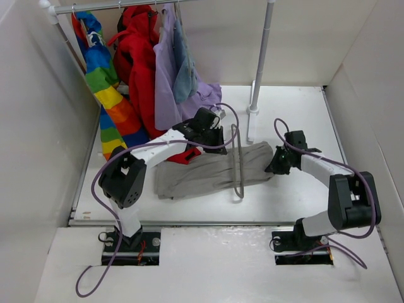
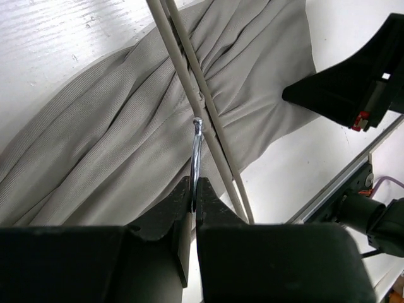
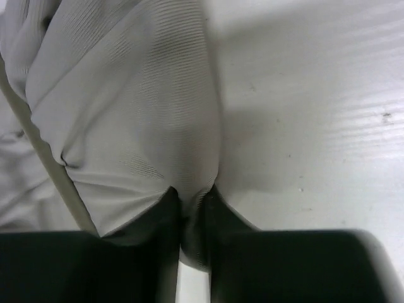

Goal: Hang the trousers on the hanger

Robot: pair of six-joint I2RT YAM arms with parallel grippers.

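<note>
The grey trousers (image 1: 196,177) lie stretched across the white floor. A beige hanger (image 1: 237,161) crosses them; in the left wrist view its two bars (image 2: 208,107) rest over the folds, with a metal hook (image 2: 196,145) rising to my left gripper. My left gripper is shut at the hook end of the hanger. At the trousers' right end, my right gripper is shut on a bunched edge of the grey fabric (image 3: 132,107).
A rail with rainbow (image 1: 104,69), red (image 1: 142,69), lilac and blue garments stands at the back left. An upright post (image 1: 259,63) rises behind the trousers. Bare floor (image 1: 303,202) surrounds the right arm.
</note>
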